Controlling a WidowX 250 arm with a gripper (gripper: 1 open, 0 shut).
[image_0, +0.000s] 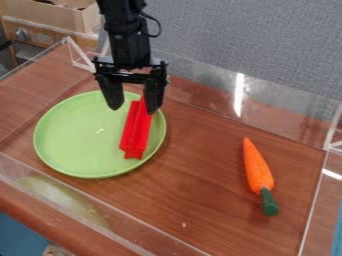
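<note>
My black gripper (132, 95) hangs open over the back part of a green plate (83, 140), its fingers spread apart with nothing held. A red rectangular bar (135, 133) lies on the right side of the plate, just below and between the fingers. An orange carrot (257, 167) with a green top lies on the wooden table to the right of the plate.
A clear low barrier (241, 100) borders the wooden table (201, 200), with a grey wall behind it. A cardboard box (47, 14) stands at the back left. The table between plate and carrot is clear.
</note>
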